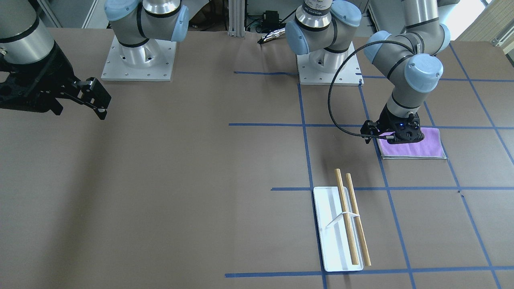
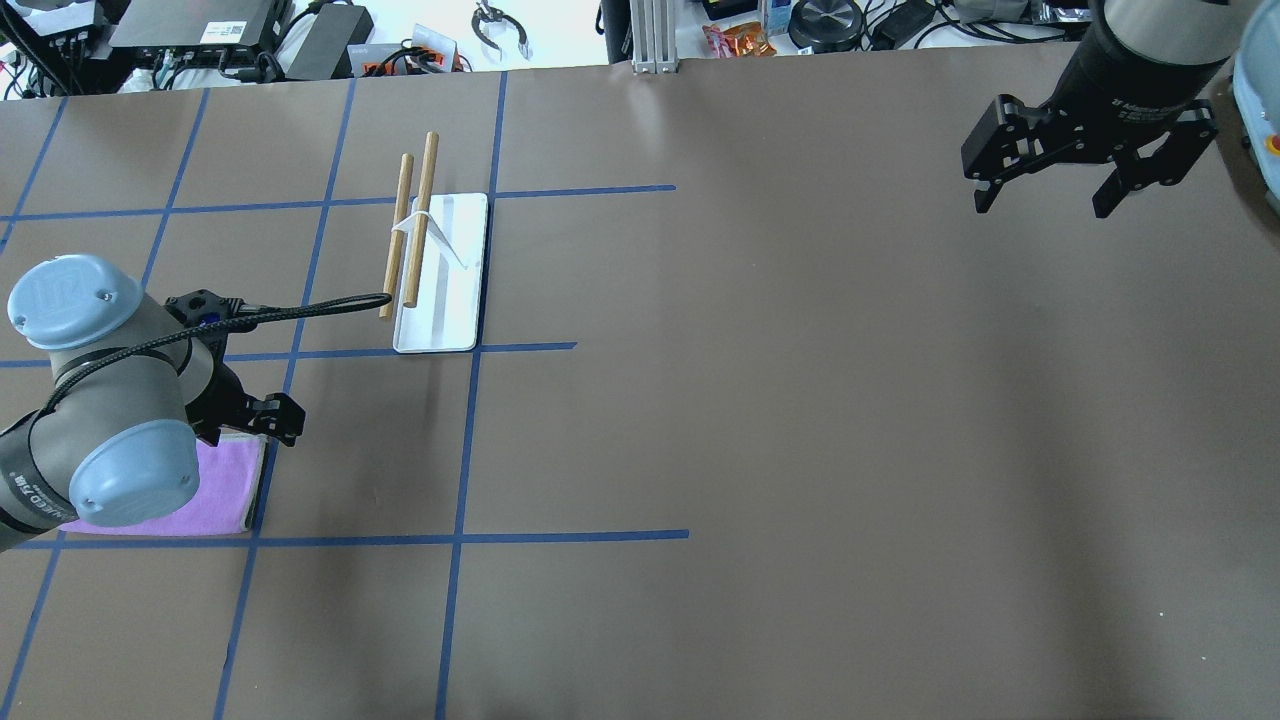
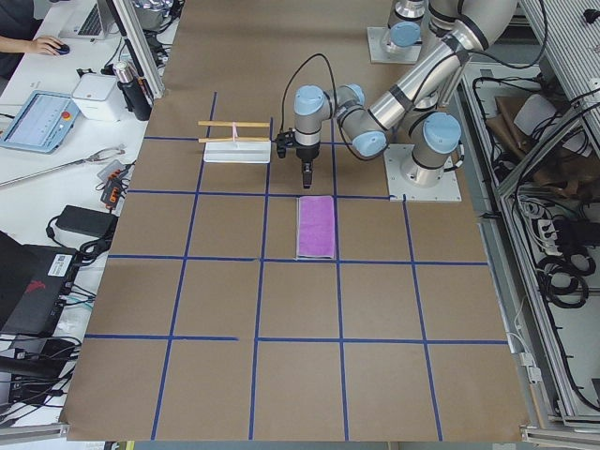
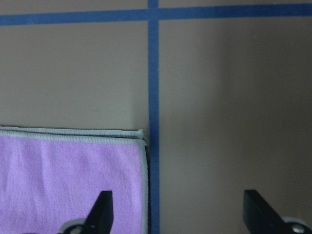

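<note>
The gripper hangs low over the mat beside a folded purple cloth (image 4: 68,180) with grey edging. In the left wrist view its fingers stand wide open, one over the cloth and the other over bare mat right of a blue tape line, with nothing held. In the front view the cloth (image 1: 419,150) is partly hidden behind the gripper. From above, the cloth (image 2: 216,492) lies under the arm's head.
A white tray (image 1: 327,241) with two wooden sticks (image 1: 361,241) on a white rest lies toward the front. A second black gripper (image 2: 1086,156) is at the top view's upper right. The middle of the table is clear.
</note>
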